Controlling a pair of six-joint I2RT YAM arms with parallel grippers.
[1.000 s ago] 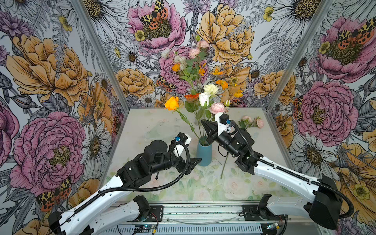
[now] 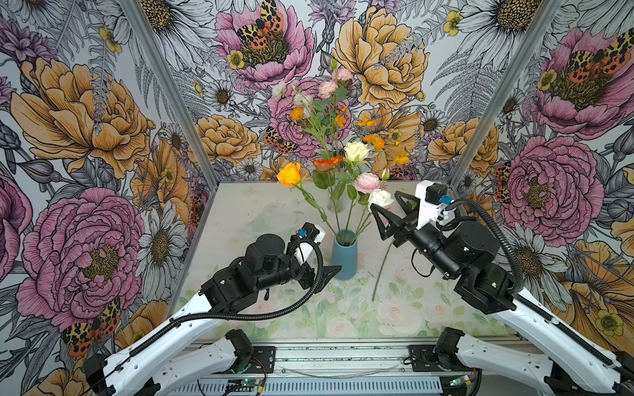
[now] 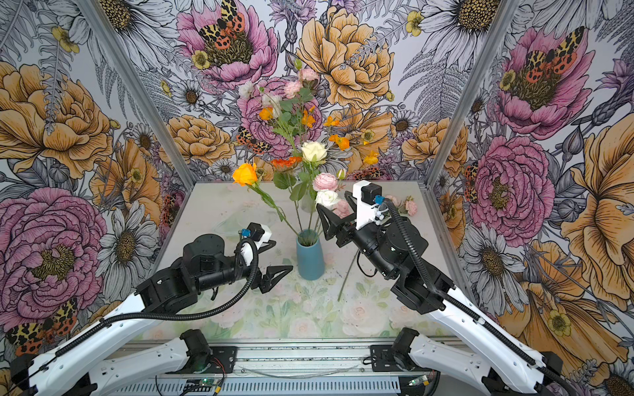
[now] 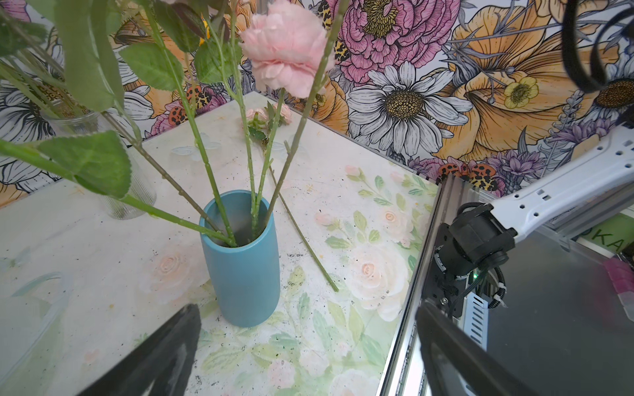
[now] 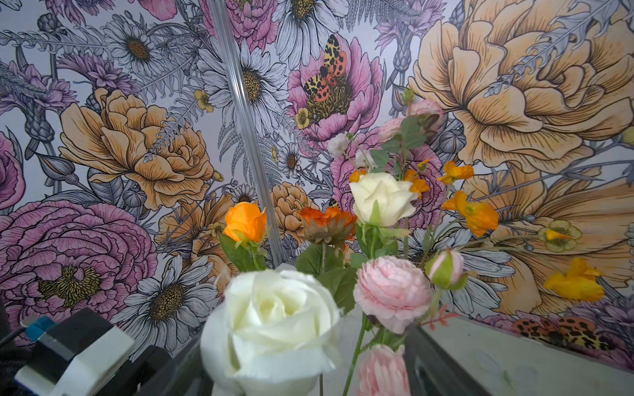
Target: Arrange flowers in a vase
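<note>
The blue vase (image 2: 344, 262) stands upright at the table's middle with several stems in it: a yellow-orange flower (image 2: 289, 174), a pink ranunculus (image 4: 285, 46) and a white rose (image 5: 270, 323) among them. One thick stem (image 4: 310, 105) leans right out of the vase in the left wrist view. My right gripper (image 2: 385, 201) is at the white rose, its fingers spread apart with the bloom in front of them. Left of the vase, my left gripper (image 3: 282, 256) is open and empty. A pink spray lies on the table, its stem (image 4: 307, 244) pointing toward the front.
Behind the blue vase is a clear glass vase (image 4: 128, 191), holding more flowers that rise high at the back. Pink blooms (image 3: 410, 207) of the lying spray rest beyond the right arm. The table's front and left are free.
My right gripper has drawn right and its fingers have spread. The white rose has tipped from upright near the middle toward the right. The left arm has barely moved.
</note>
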